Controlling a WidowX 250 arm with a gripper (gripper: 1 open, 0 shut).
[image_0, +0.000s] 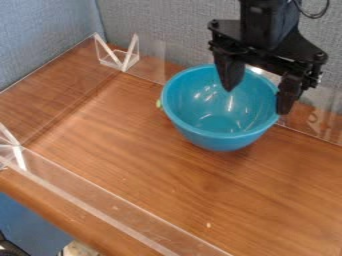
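A light-blue plastic bowl (214, 125) sits on the wooden table at the back centre, against the clear rear edge. My black gripper (258, 87) is over the bowl's upper right, with its two fingers spread apart, one inside the bowl's outline and the other near its right rim. I see nothing held between them. A small yellow-green object peeks out at the bowl's left, mostly hidden.
The wooden table (120, 170) is clear at the left and front. Transparent walls border it, with white brackets (118, 55) at the back left and along the left front. Grey padded panels stand behind.
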